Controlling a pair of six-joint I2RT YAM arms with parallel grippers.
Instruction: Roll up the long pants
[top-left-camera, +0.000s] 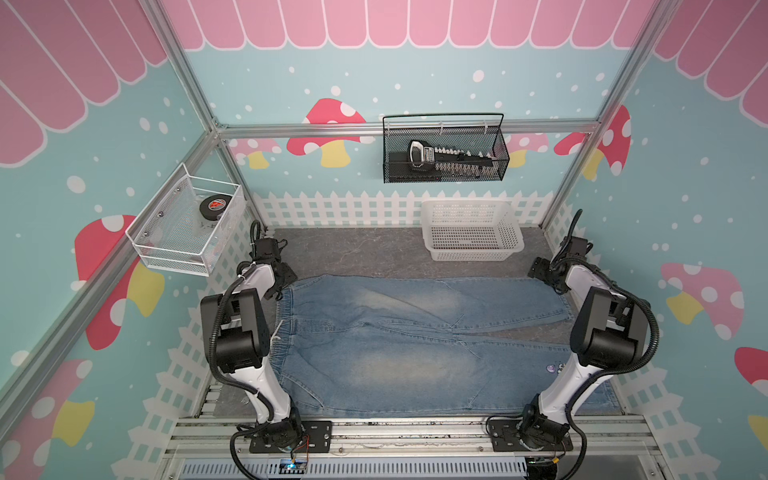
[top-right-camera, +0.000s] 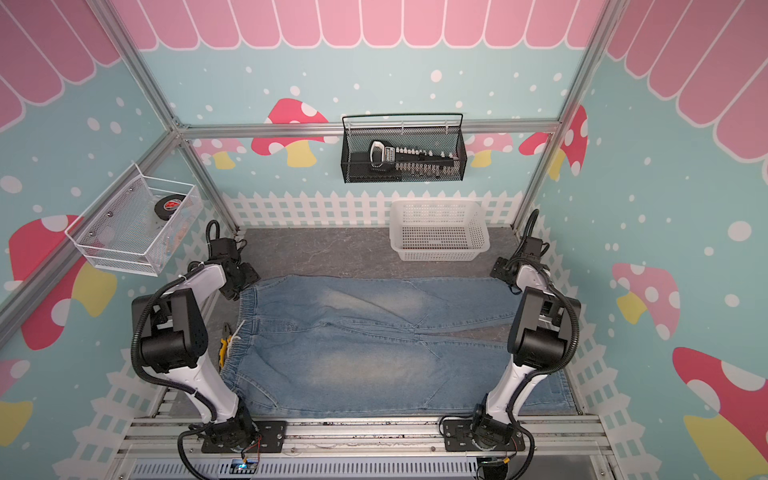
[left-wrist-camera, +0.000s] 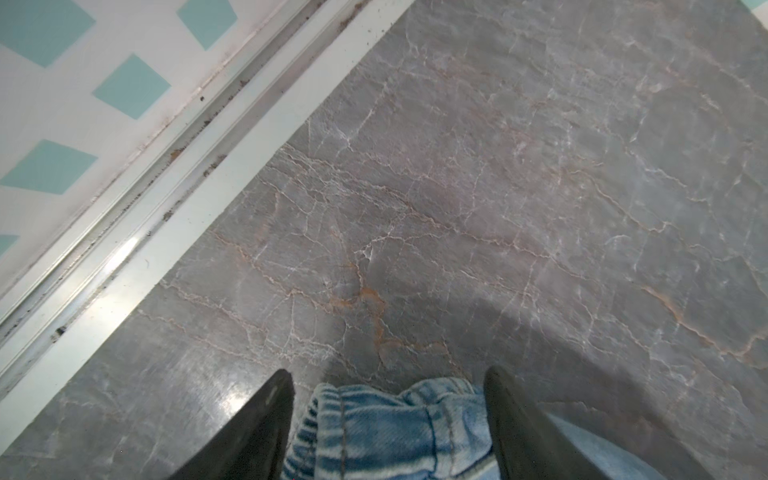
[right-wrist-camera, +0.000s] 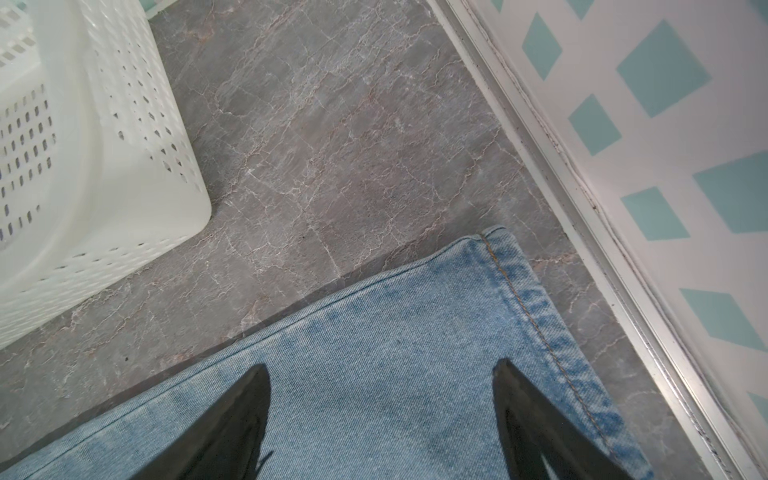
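Observation:
Light blue denim long pants (top-left-camera: 400, 352) lie spread flat across the table, waistband to the left and leg openings to the right. At the back corner of the elastic waistband is my left gripper (top-left-camera: 281, 289); in the left wrist view the waistband corner (left-wrist-camera: 384, 436) shows between its parted fingers. My right gripper (top-left-camera: 544, 280) stands over the far leg's hem. In the right wrist view its fingers (right-wrist-camera: 240, 416) are wide apart above flat denim (right-wrist-camera: 384, 360), with the stitched hem (right-wrist-camera: 544, 332) running to the right. Neither gripper shows the cloth pinched.
A white plastic basket (top-left-camera: 472, 252) stands at the back, right of centre. A yellow-handled tool (top-right-camera: 224, 349) lies left of the waistband. Bare grey table (top-left-camera: 352, 252) shows behind the pants. Walls close in left and right.

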